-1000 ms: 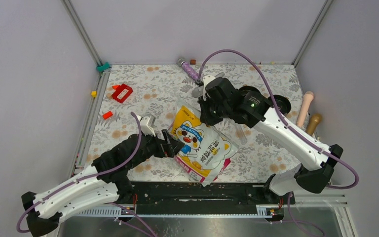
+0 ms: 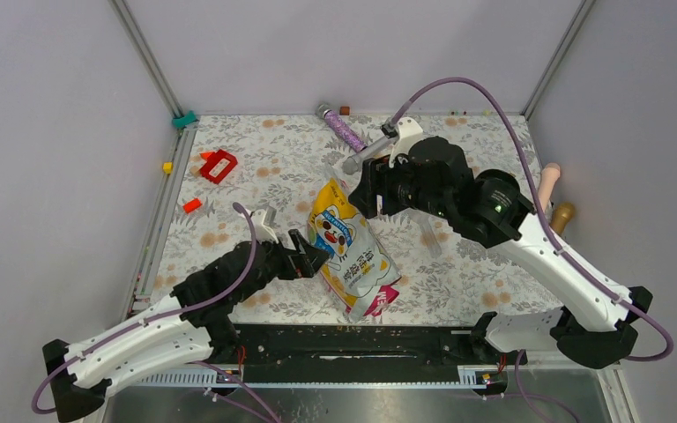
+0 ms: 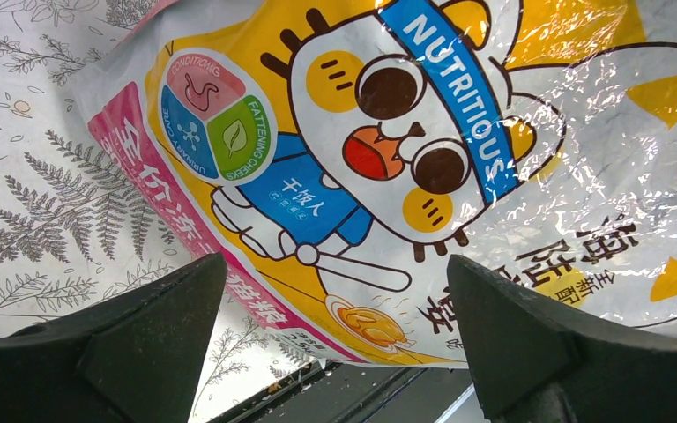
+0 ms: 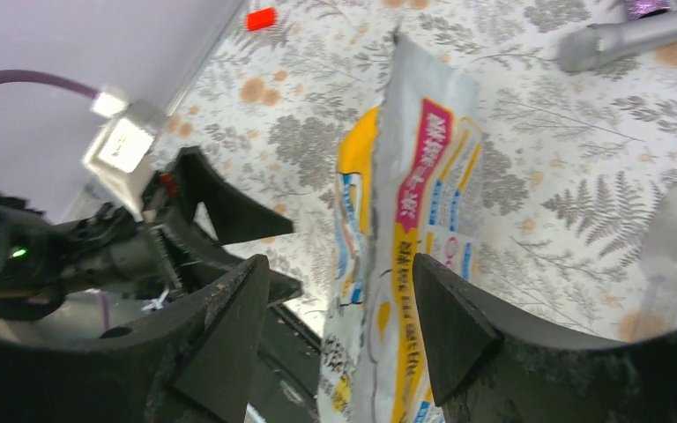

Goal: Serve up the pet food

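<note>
The yellow and white pet food bag (image 2: 345, 251) stands near the table's front edge, its printed cat facing my left gripper (image 2: 304, 256). In the left wrist view the bag (image 3: 388, 159) fills most of the picture beyond my open left fingers (image 3: 141, 330); nothing is between them. My right gripper (image 2: 366, 196) hangs above and beside the bag's far upper side, also open. From the right wrist view, the bag (image 4: 405, 247) stands upright and narrow below the parted right fingers (image 4: 220, 344), not gripped. Part of a dark bowl (image 2: 495, 181) shows behind the right arm.
A purple microphone (image 2: 342, 129) and a grey one (image 2: 370, 154) lie at the back. A clear scoop-like item (image 4: 674, 238) rests right of the bag. Red pieces (image 2: 219, 166) lie at left, wooden pins (image 2: 548, 183) along the right wall.
The bag has turned and looks narrower from above. The right gripper has drawn slightly up and away from it, while the left gripper stays close by.
</note>
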